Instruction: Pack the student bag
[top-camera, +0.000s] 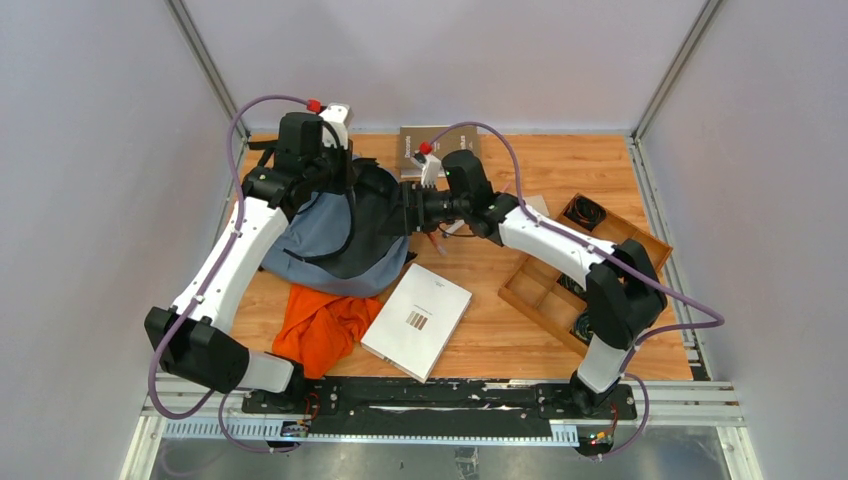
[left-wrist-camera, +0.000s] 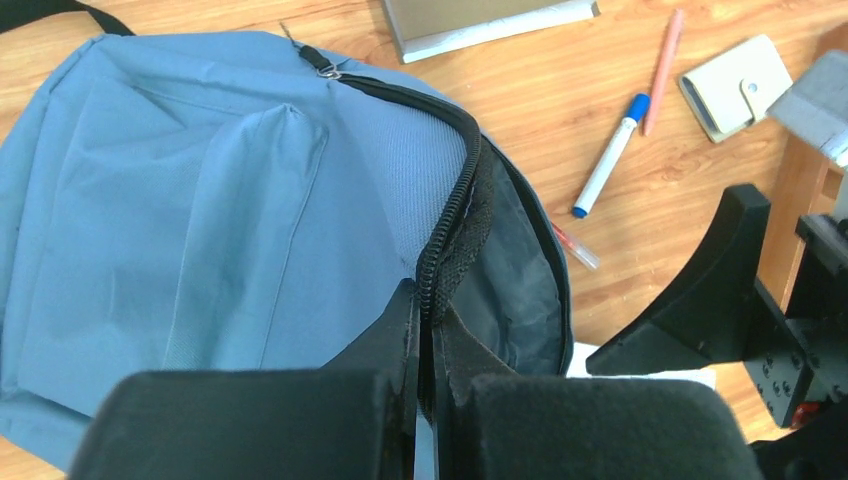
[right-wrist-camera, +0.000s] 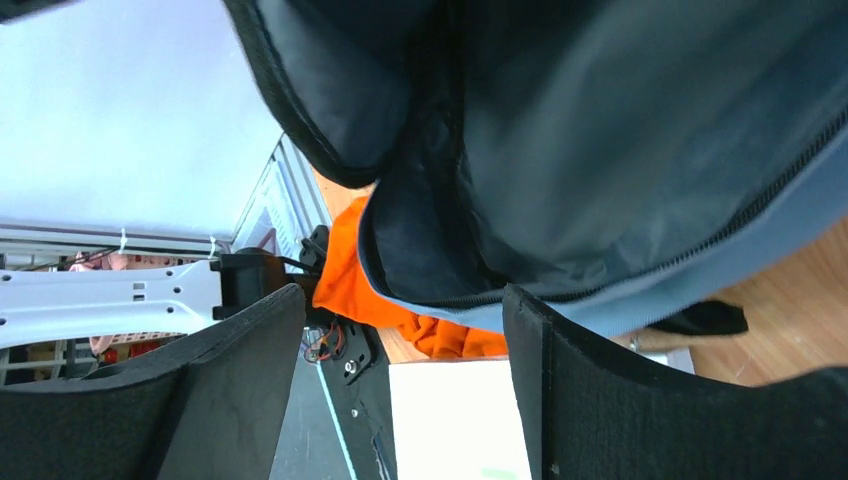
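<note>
The blue backpack (top-camera: 325, 260) (left-wrist-camera: 220, 230) lies unzipped at the back left, its dark lining (right-wrist-camera: 640, 120) facing my right wrist camera. My left gripper (top-camera: 345, 175) is shut on the edge of the bag's opening, the zipper band running up out of its fingertips. My right gripper (top-camera: 405, 210) stands open over the bag's right rim, nothing seen between its fingers. A marker (left-wrist-camera: 607, 165), a pink pen (left-wrist-camera: 663, 75) and a small white wallet (left-wrist-camera: 730, 90) lie right of the bag.
An orange cloth (top-camera: 320, 325) lies in front of the bag, beside a white box-like item (top-camera: 415, 320). A brown notebook (top-camera: 438, 145) lies at the back. A wooden compartment tray (top-camera: 540, 300) with black coils fills the right side.
</note>
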